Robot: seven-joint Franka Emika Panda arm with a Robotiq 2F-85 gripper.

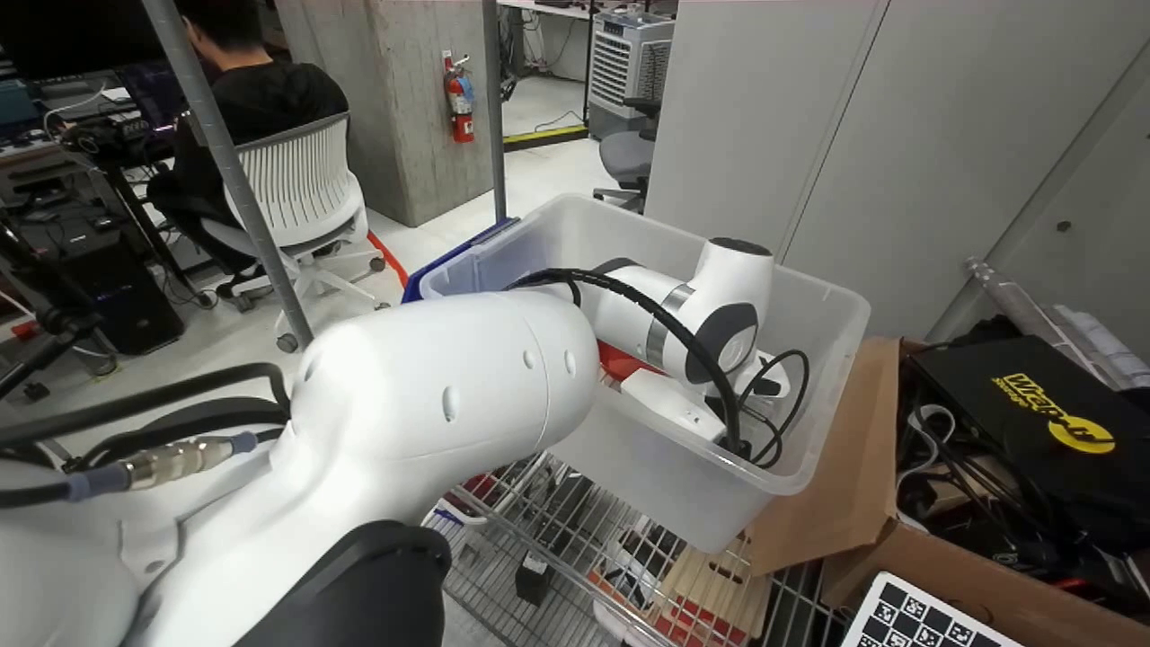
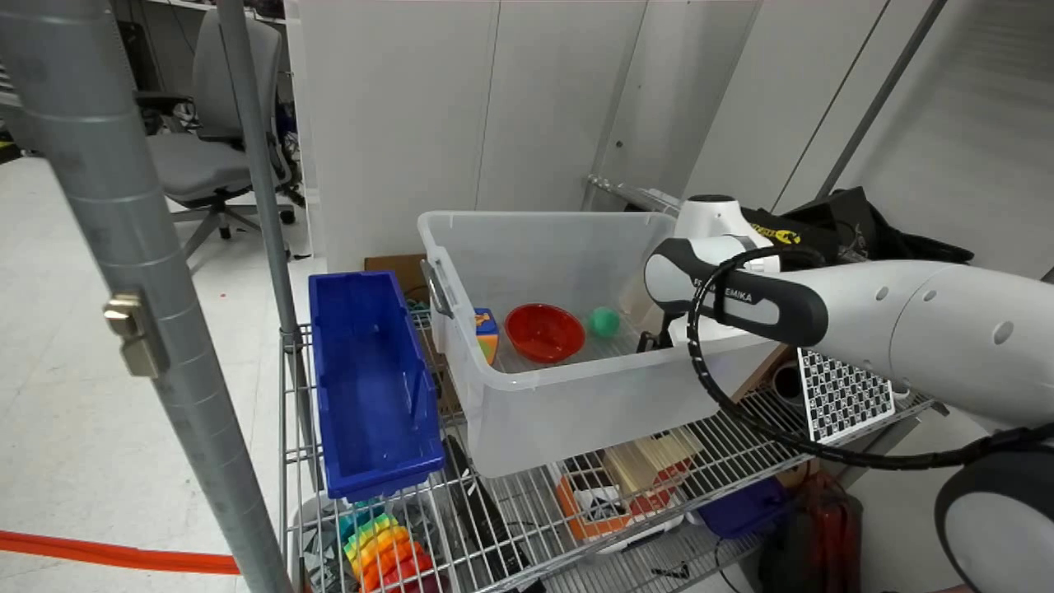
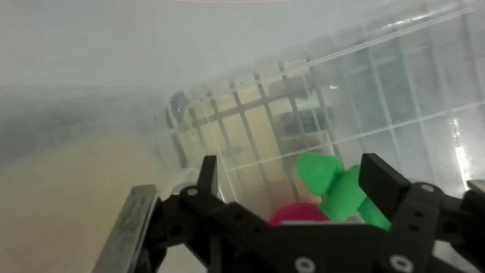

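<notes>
In the wrist view my gripper is open, its two black fingers wide apart. A green lobed object (image 3: 343, 195) shows between them, close to the right finger and partly covered by it. Beside it lies a pink object (image 3: 300, 213), its lower part hidden by the gripper. Whether the fingers touch either one, I cannot tell. Exterior view 2 shows a red bowl (image 2: 545, 339), a green ball (image 2: 604, 321) and a coloured cube (image 2: 486, 334) inside the clear bin (image 2: 593, 415). My hand (image 1: 674, 404) is down inside that bin, fingers hidden in exterior view 1.
The bin's walls surround the hand closely, with the near wall (image 1: 647, 464) right beside it. A blue tray (image 2: 380, 395) stands to the left on the wire shelf. An open cardboard box (image 1: 992, 571) full of gear adjoins the bin.
</notes>
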